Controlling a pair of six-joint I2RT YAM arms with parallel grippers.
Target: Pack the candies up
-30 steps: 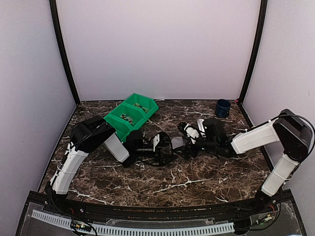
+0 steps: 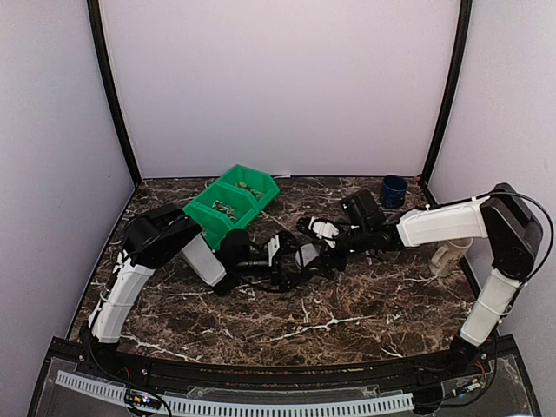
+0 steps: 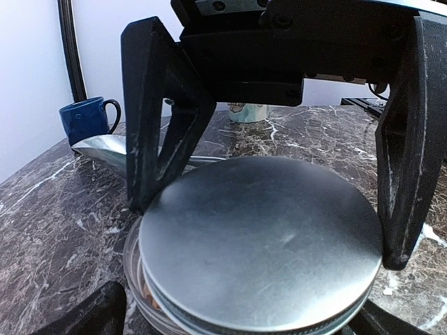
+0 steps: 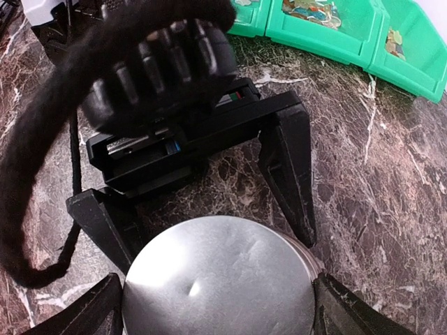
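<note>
A round jar with a silver lid (image 3: 262,237) fills the foreground of both wrist views; in the top view the jar (image 2: 308,254) is largely hidden between the grippers. My left gripper (image 2: 293,262) stands open, its dark fingers (image 3: 105,314) on either side of the jar below the lid. From the other side my right gripper (image 2: 318,252), also open, has its fingers (image 4: 342,307) astride the lid. I cannot tell how firmly either touches. Candies (image 4: 314,10) lie in the green bins (image 2: 248,207) at the back left.
Behind the jar lies a silvery scoop-like piece (image 3: 105,148), partly hidden. A blue mug (image 2: 393,191) stands at the back right, a pale mug (image 2: 450,256) at the right edge under the right arm. The front of the marbled table (image 2: 261,321) is clear.
My right arm and gripper have shifted left and a little toward the back, staying at the jar, and the pale mug shows more now. The left arm has hardly moved.
</note>
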